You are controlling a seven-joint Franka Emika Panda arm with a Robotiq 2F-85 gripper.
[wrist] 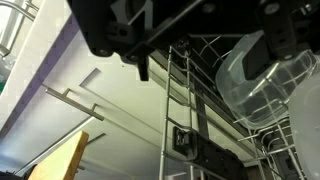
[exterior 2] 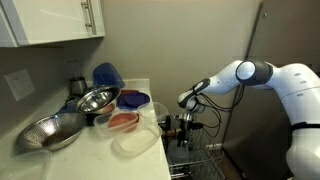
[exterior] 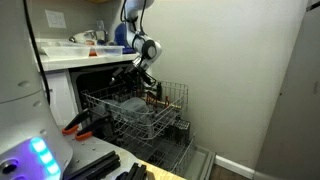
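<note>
My gripper hangs over the dishwasher's upper rack; in the wrist view its dark fingers stand well apart, and nothing shows between them. Exterior view 1 has the gripper (exterior: 132,74) small and dark at the rack's back left side. A clear plastic container (wrist: 262,85) lies in the rack (wrist: 168,105), close to the right-hand finger in the wrist view. From exterior view 1 the same pale container (exterior: 132,104) shows through the wires. In exterior view 2 the gripper (exterior 2: 184,136) is beside the counter's edge, its fingertips hard to make out.
On the counter (exterior 2: 90,165) stand clear containers (exterior 2: 138,140), metal strainers (exterior 2: 52,132) and a blue item (exterior 2: 106,75). The rack (exterior: 160,122) is pulled out, with a lower rack (exterior: 180,155) beneath. Floor is free to the right.
</note>
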